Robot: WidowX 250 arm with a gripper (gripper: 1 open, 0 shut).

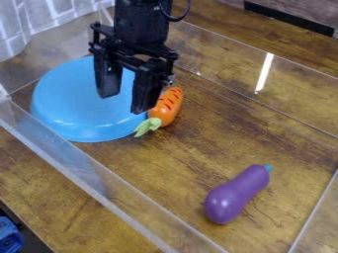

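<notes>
The black gripper [122,81] hangs at upper centre over the right part of a blue plate [63,97]; whether it is open or shut is hard to tell. An orange toy carrot [166,105] with a pale green top lies just right of the plate, beside the gripper. A purple toy eggplant [238,194] lies at the lower right.
Clear plastic walls border the wooden surface [158,188] at left, front and right. A small blue object [8,238] is outside at the lower left. The middle and upper right of the wood are clear.
</notes>
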